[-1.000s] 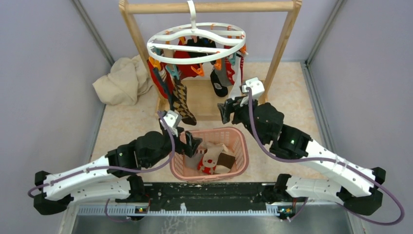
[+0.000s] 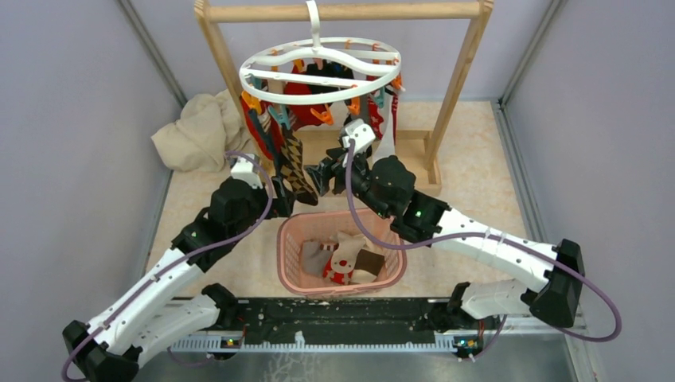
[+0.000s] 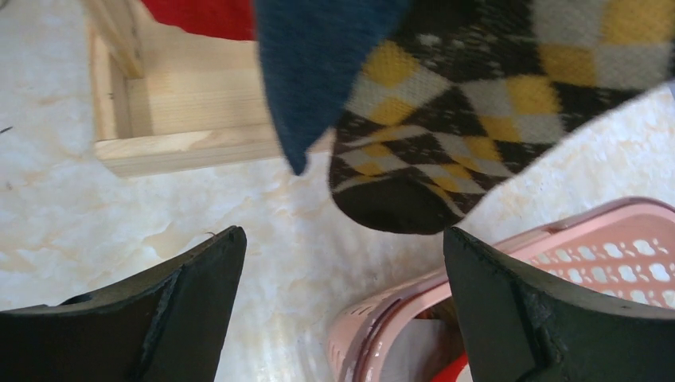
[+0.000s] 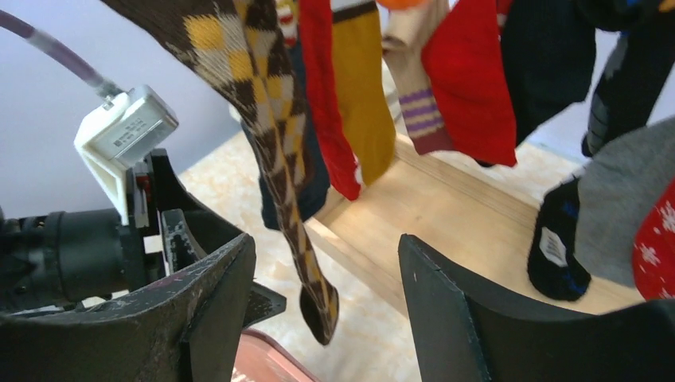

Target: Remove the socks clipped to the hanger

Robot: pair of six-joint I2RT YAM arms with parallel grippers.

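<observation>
The white round hanger (image 2: 320, 99) holds clipped socks. The checked brown-yellow sock (image 2: 293, 159) hangs at front left, beside a dark blue sock (image 3: 318, 72). My left gripper (image 2: 278, 203) stands open below and left of the checked sock; in its wrist view both socks hang above and beyond the empty fingertips. My right gripper (image 2: 318, 175) is open, just right of the checked sock, which hangs between and beyond its fingers in the right wrist view. Red socks (image 4: 466, 72) and a grey-black sock (image 4: 609, 207) hang farther back.
The pink basket (image 2: 396, 267), with several socks inside, stands below both grippers. The wooden stand (image 2: 438, 135) frames the hanger. A beige cloth (image 2: 191, 139) lies at the back left. Floor is clear at either side of the basket.
Both grippers have moved toward the checked sock: the right one leftward, the left one leftward and toward the back from over the basket. The socks look mostly unchanged.
</observation>
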